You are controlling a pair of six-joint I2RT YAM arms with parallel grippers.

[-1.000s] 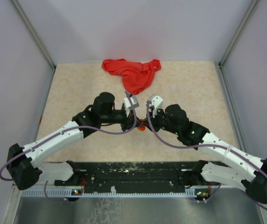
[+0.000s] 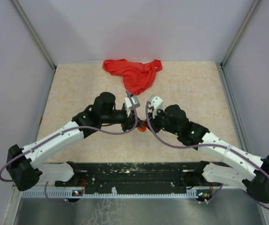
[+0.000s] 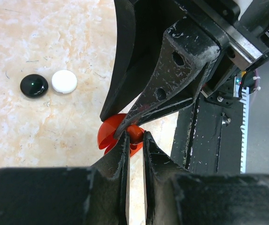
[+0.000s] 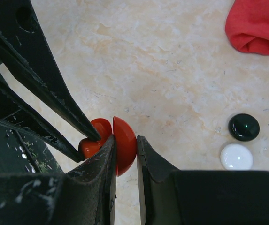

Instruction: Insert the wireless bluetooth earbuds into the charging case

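Observation:
Both arms meet at mid-table in the top view. My left gripper is shut on a small red earbud [image 3: 135, 132]; my right gripper is shut on the red charging case [image 4: 125, 136], whose lid is raised. The earbud is at the case's opening, between the two sets of fingers; how far inside it sits cannot be told, as fingers hide much of it.
A black round piece [image 3: 34, 86] and a white round piece [image 3: 64, 81] lie on the marbled board. A crumpled red cloth [image 2: 134, 72] lies at the back. The board's sides are clear; a dark edge runs along the front.

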